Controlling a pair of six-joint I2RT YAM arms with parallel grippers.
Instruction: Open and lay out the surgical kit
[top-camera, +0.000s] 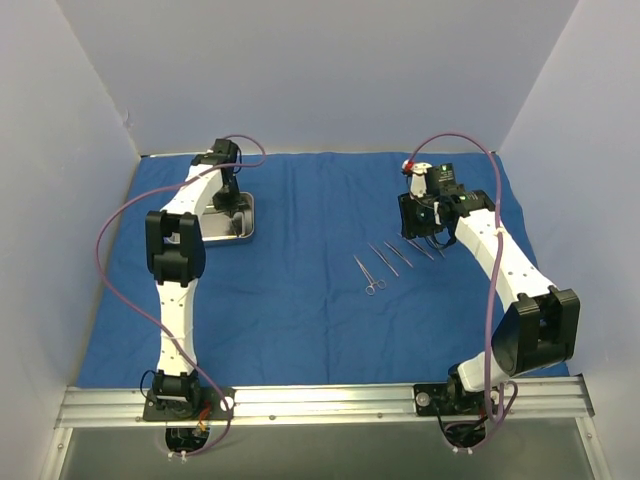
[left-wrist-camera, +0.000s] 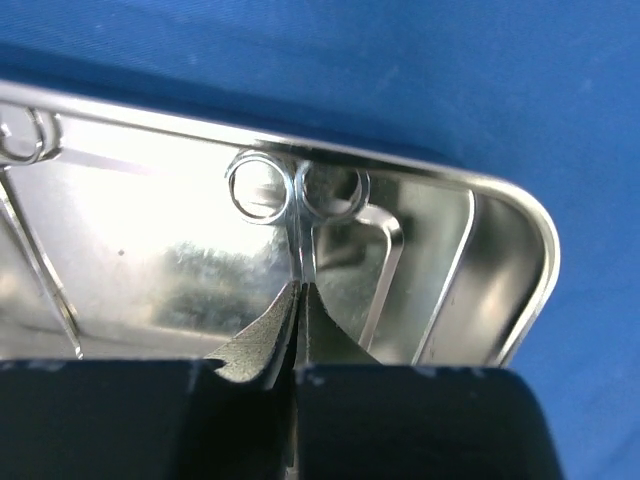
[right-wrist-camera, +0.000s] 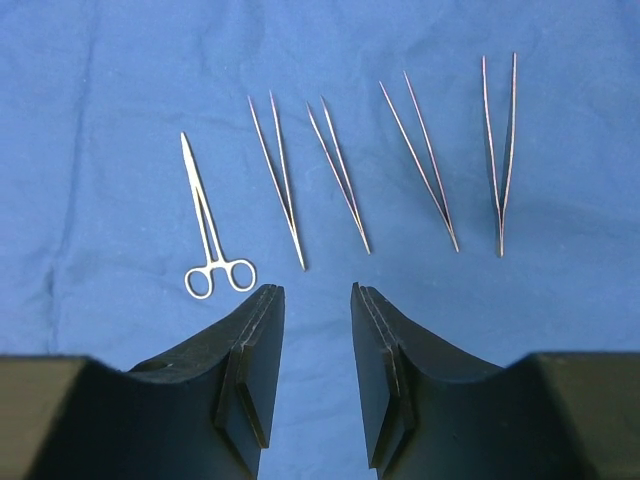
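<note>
The steel kit tray (top-camera: 247, 232) lies at the left with instruments inside. In the left wrist view my left gripper is shut, its tips over the handles of ringed scissors (left-wrist-camera: 257, 218); I cannot tell whether it touches them. One more ringed instrument lies to the left. My right gripper, part open and empty, hangs over the laid-out row: scissors (right-wrist-camera: 208, 262) and several tweezers (right-wrist-camera: 290, 220) on the blue cloth.
The blue cloth (top-camera: 300, 330) covers the table between grey walls. Its middle and front are clear, between the tray and the laid-out instruments.
</note>
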